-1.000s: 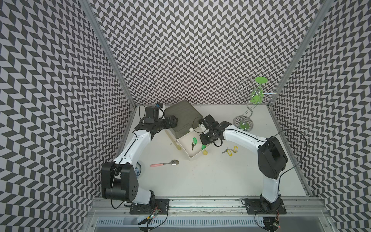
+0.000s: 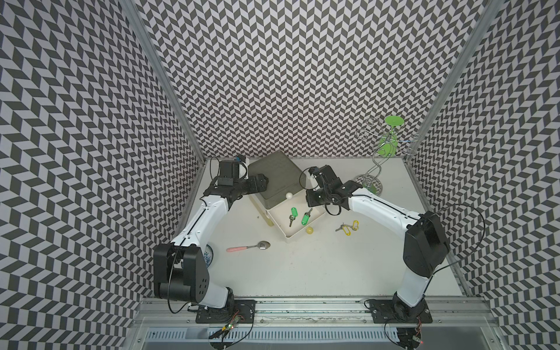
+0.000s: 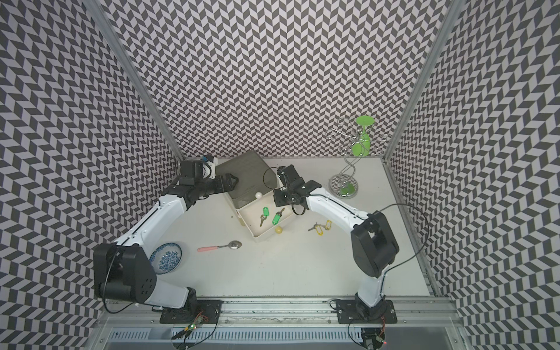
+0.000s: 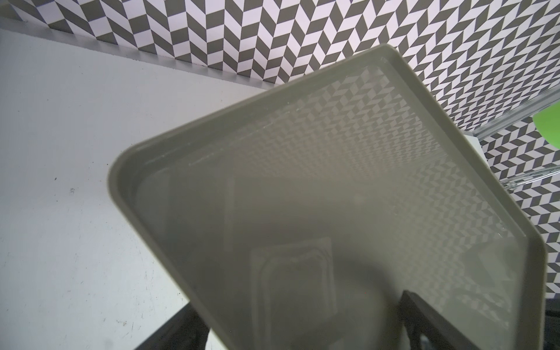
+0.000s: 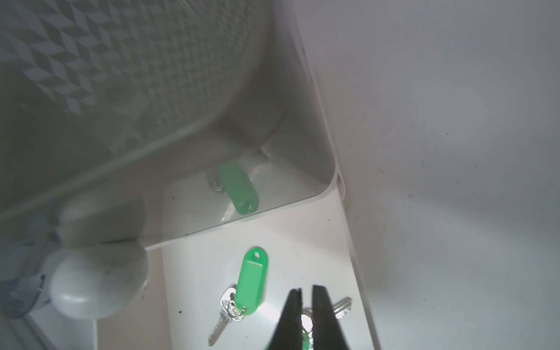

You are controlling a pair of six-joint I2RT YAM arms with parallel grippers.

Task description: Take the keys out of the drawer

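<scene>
A grey box [image 2: 277, 173] stands at the back with its cream drawer [image 2: 287, 236] pulled out. Inside the drawer lie two keys with green tags: a left key [image 5: 250, 280] and a right key [image 5: 342, 306], the latter partly covered by my right gripper in the right wrist view. Only a narrow gap parts that gripper's fingers, over the drawer's right side; nothing looks gripped. My left gripper is spread wide at the box's left side, its fingers [image 4: 424, 323] far apart. Whether they touch the box I cannot tell.
A white knob [image 5: 99, 280] sits on the drawer's back-left side. Outside lie a yellow ball [image 2: 309, 230], yellow-tagged keys [image 2: 346, 228], a pink-handled spoon [image 2: 249, 247] and a blue-patterned plate [image 3: 165, 258]. A green wire stand [image 2: 368, 185] is at the back right. The front table is bare.
My right gripper has shifted right and slightly back, uncovering more of the right green-tagged key, which now shows whole in the drawer. The left arm and drawer have not moved.
</scene>
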